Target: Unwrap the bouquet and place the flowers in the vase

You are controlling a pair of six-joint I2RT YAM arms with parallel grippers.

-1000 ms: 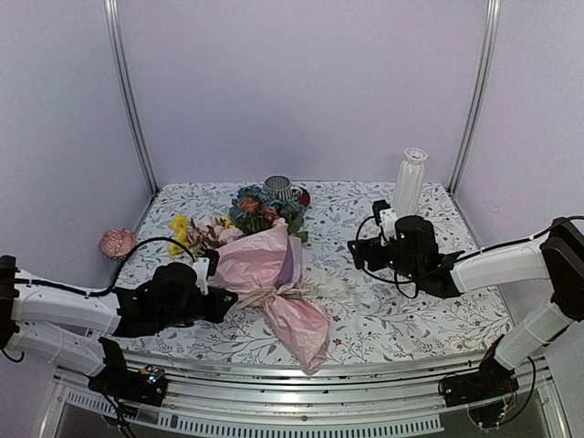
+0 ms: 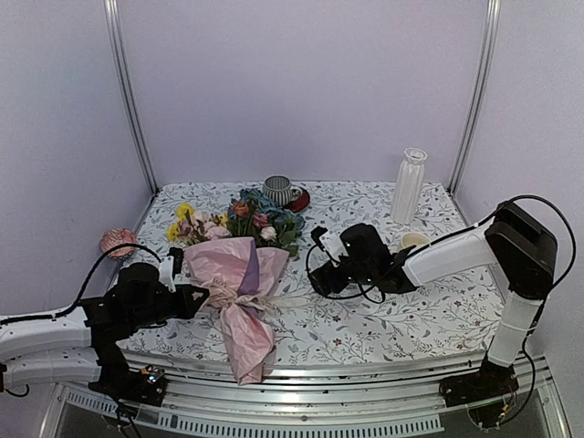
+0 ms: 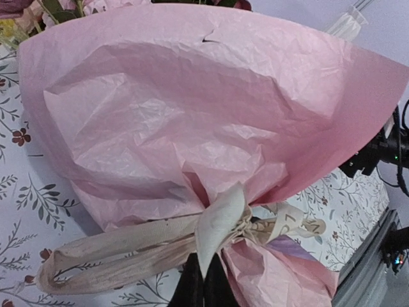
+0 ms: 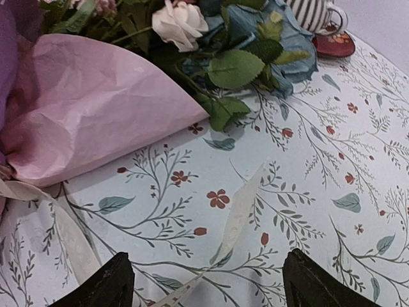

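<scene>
The bouquet lies on the table in pink wrapping, its blooms facing the back. A pale ribbon ties its waist. My left gripper is shut on a strand of that ribbon, at the bouquet's left side. To the right of the bouquet, my right gripper hovers low with its fingers apart. A loose ribbon tail extends across the gap between them, not gripped. The tall white vase stands upright at the back right.
A striped cup on a dark red saucer sits behind the flowers. A cream round object is partly hidden behind the right arm. A pink woven item lies at the left edge. The front-right tabletop is clear.
My left gripper has drawn back left, and the bouquet has shifted and turned left with it. My right gripper has moved left and lower, toward the loose ribbon tail.
</scene>
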